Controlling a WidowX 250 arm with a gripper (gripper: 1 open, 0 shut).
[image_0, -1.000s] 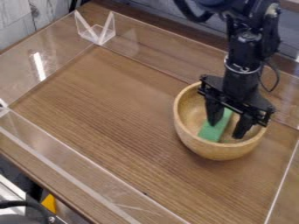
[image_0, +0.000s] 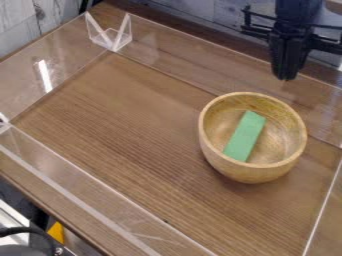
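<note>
My gripper (image_0: 285, 62) is raised at the top right, above and behind a wooden bowl (image_0: 278, 155), its fingertips small and dark, shut with nothing visible between them. The bowl rests on the wooden table and holds a green block (image_0: 243, 134), which lies apart from the gripper.
A clear, V-shaped plastic piece (image_0: 111, 32) stands at the back left. The table (image_0: 100, 130) is bare across its left and front. A dark edge runs along the left, with a dark and yellow object at the lower left corner.
My gripper has risen out of the bowl and moved back to the top right, uncovering the green block, which remains in the bowl.
</note>
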